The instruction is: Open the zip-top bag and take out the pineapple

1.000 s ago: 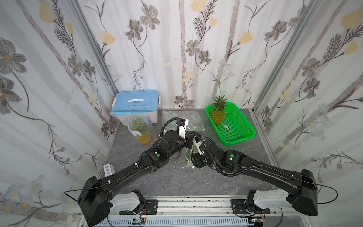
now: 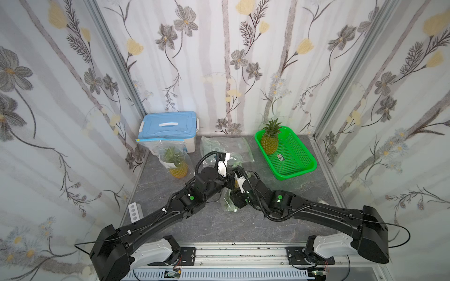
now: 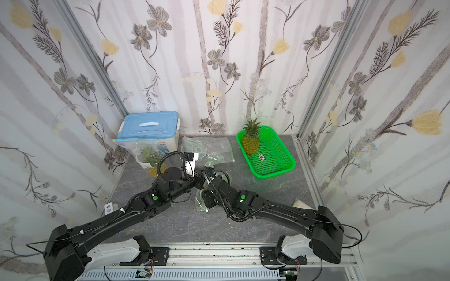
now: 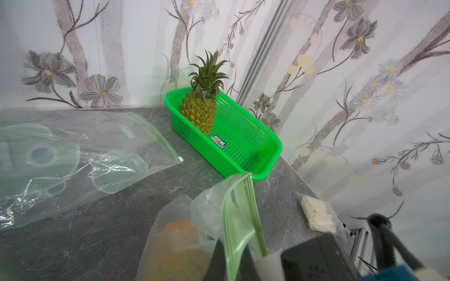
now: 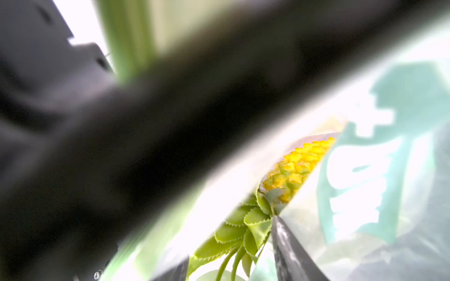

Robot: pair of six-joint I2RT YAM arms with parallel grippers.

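Note:
In the left wrist view, a clear zip bag with a green zip strip stands in front of me. My left gripper is shut on its rim; the strip shows between the fingers. An orange-yellow pineapple shape shows blurred through the plastic. The right wrist view shows that pineapple and its green leaves. My right gripper has its fingertips apart at the leaves, and one dark finger lies beside them. Whether leaves are pinched does not show. From above, both arms hide most of the bag.
A green basket holding another pineapple stands at the back right. Behind the arms lies a flat clear bag. At left are a blue-lidded box and a bagged pineapple. The front table is clear.
Both arms have shifted slightly left and toward the front. The bag between them has moved along with them.

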